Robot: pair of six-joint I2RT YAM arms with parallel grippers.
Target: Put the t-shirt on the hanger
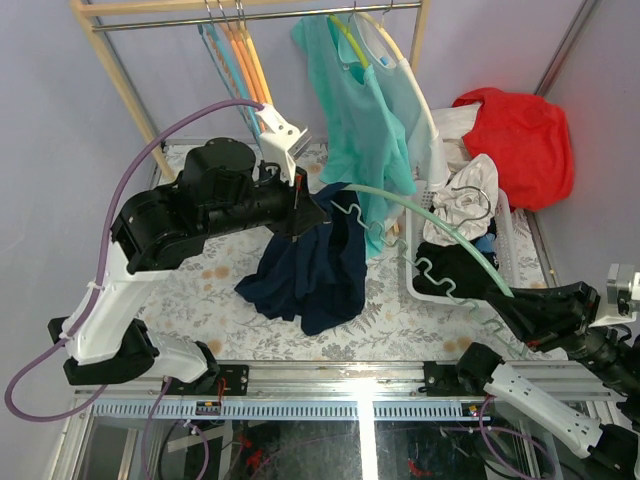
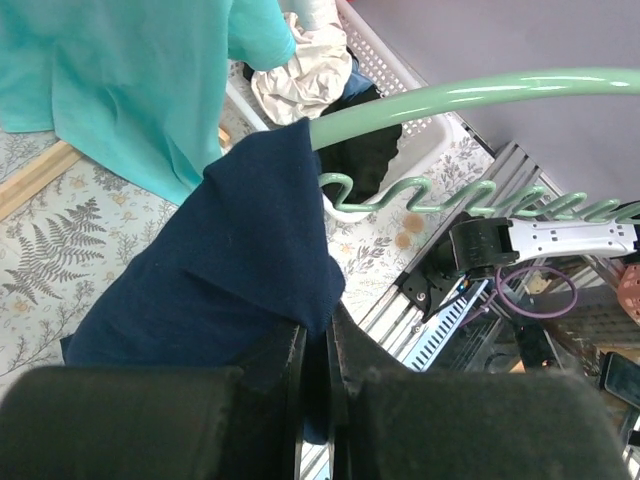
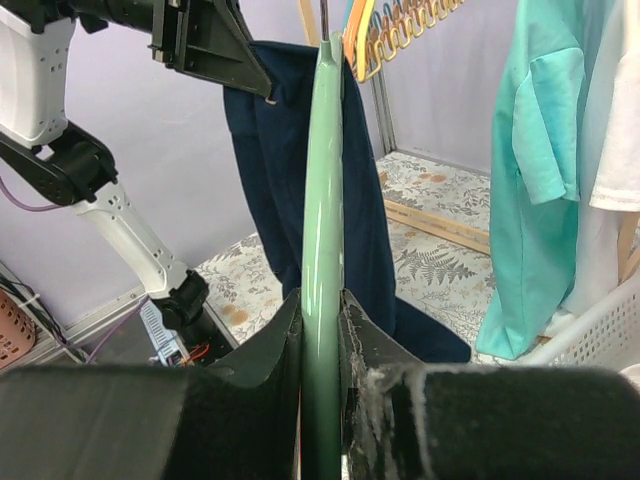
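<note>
A dark navy T-shirt (image 1: 300,270) hangs from my left gripper (image 1: 305,215), draping onto the floor; in the left wrist view the cloth (image 2: 220,260) runs into the shut fingers. My right gripper (image 1: 515,315) is shut on a mint green hanger (image 1: 420,210), which reaches leftward to the raised upper part of the shirt. In the left wrist view the hanger's end (image 2: 330,128) meets the cloth and is hidden there. The right wrist view shows the hanger (image 3: 322,200) end-on, in front of the navy shirt.
A rail (image 1: 160,22) holds coloured hangers (image 1: 245,70), a teal shirt (image 1: 350,150) and a white one. At right stands a white basket (image 1: 505,240) of clothes, with a red garment (image 1: 520,140) behind it. Some patterned floor is clear left of the navy shirt.
</note>
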